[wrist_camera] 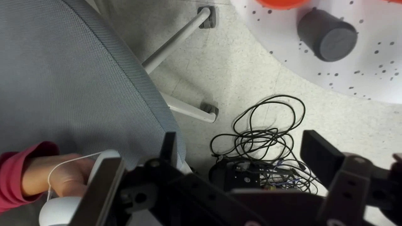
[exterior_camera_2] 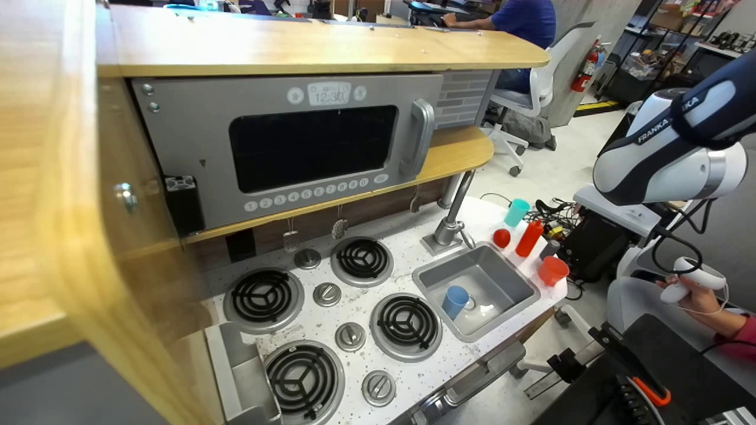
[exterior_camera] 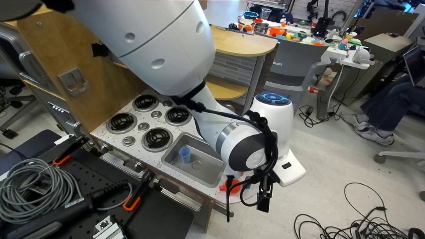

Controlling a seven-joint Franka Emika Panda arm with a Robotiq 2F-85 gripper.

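My gripper is open, its two black fingers wide apart and nothing between them. In the wrist view it hangs beyond the counter's rounded end, with floor and cables below. A dark grey cylinder (wrist_camera: pixel 331 35) lies on the counter, up and to the right in that view, apart from the fingers. The blue cup (exterior_camera_2: pixel 455 301) stands in the sink (exterior_camera_2: pixel 425 283). Past the sink, a red-orange cup (exterior_camera_2: pixel 553 270), a red bottle (exterior_camera_2: pixel 529 238), a red ball-like item (exterior_camera_2: pixel 501 238) and a teal cup (exterior_camera_2: pixel 517 212) are on the counter.
Left of the sink are several black-coiled burners (exterior_camera_2: pixel 408 322); the faucet (exterior_camera_2: pixel 447 230) rises behind it. A grey chair (wrist_camera: pixel 75 75) and a person's hand (wrist_camera: pixel 71 175) holding a white controller are close to my gripper. Tangled cables (wrist_camera: pixel 263 139) lie on the floor.
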